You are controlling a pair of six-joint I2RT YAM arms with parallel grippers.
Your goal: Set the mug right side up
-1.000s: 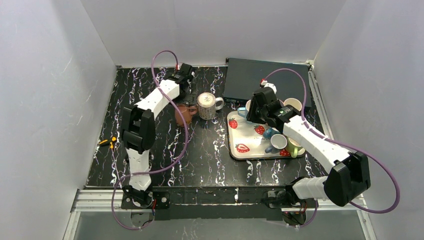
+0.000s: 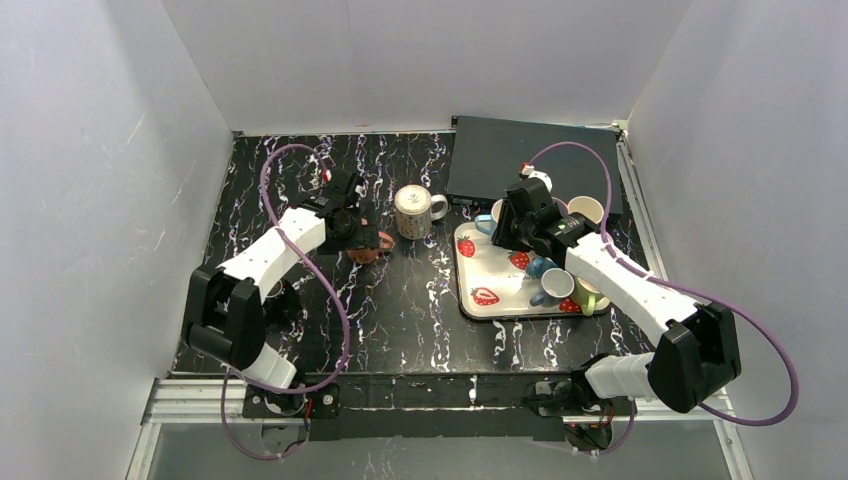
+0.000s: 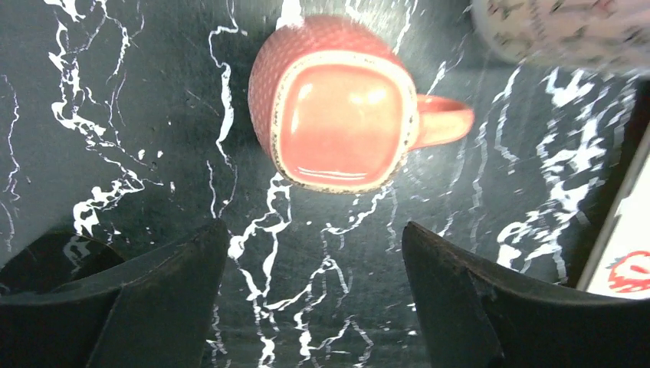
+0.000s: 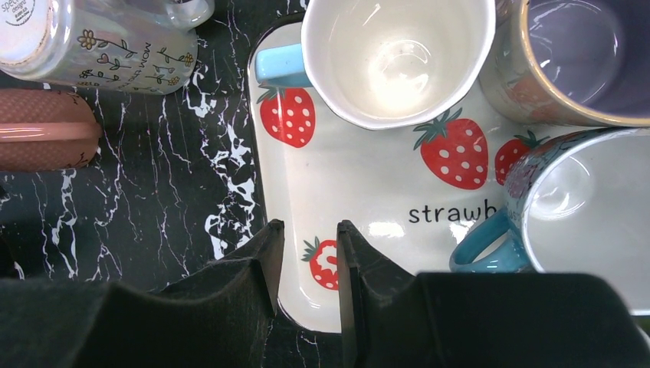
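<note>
A pink mug point(image 2: 368, 254) lies under my left arm, left of an upside-down patterned mug point(image 2: 414, 213). In the left wrist view the pink mug point(image 3: 341, 115) shows a smooth glazed face upward, handle to the right, and my left gripper is open just beside it, empty between the fingers. In the right wrist view the pink mug point(image 4: 46, 149) is at the far left. My right gripper is open over the strawberry tray point(image 4: 345, 184), holding nothing.
The tray holds several mugs, including a white one point(image 4: 391, 61) and a blue-handled one point(image 4: 582, 199). A dark flat board point(image 2: 530, 150) lies behind. Dark marble table is clear between the pink mug and the front edge.
My left arm has swung toward the front left, its gripper coming down over the pink mug's area from behind it. The right arm has barely moved.
</note>
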